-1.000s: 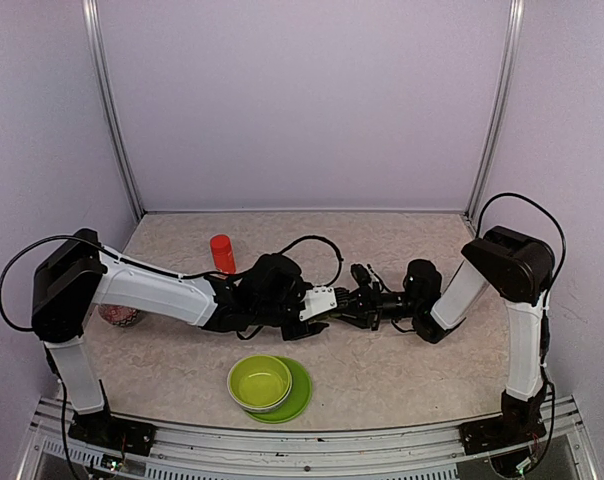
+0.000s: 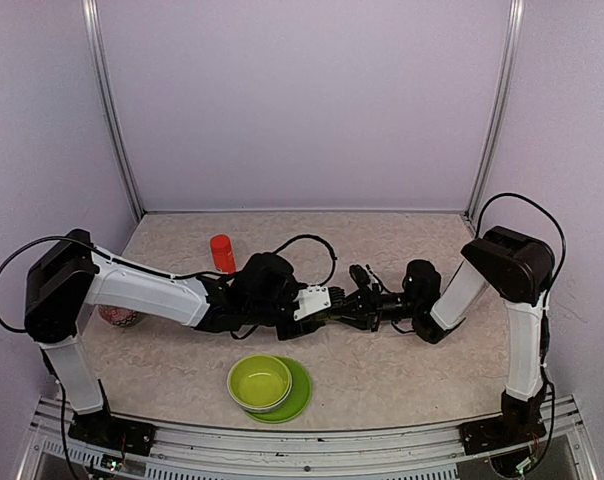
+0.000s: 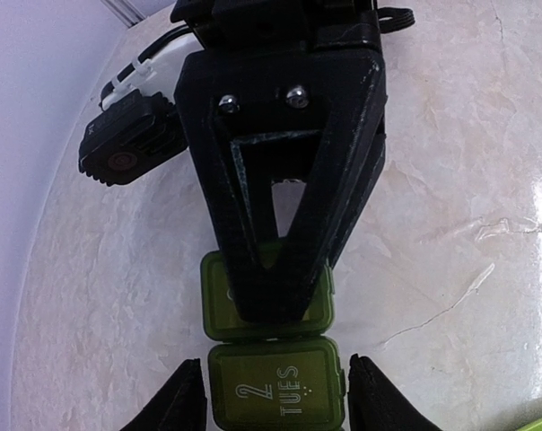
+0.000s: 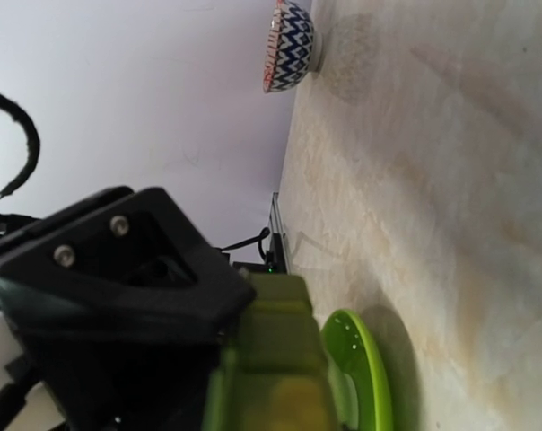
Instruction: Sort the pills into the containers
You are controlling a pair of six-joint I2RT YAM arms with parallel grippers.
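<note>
A green pill organiser (image 3: 275, 386), with a lid marked "2 TUES", is held in the air by my right gripper (image 2: 347, 308), which is shut on it at the compartment beside that lid. My left gripper faces it from the other side, part open, its two fingertips on either side of the TUES compartment with small gaps showing. The two grippers meet over the middle of the table. No pills can be made out.
A lime bowl (image 2: 259, 380) sits on a green plate (image 2: 297, 400) at the front middle. A red cylinder (image 2: 222, 253) stands at back left. A patterned bowl (image 4: 289, 49) is at the left edge, partly behind the left arm. The right front table is clear.
My left arm has shifted very slightly over the last second. The right arm looks still.
</note>
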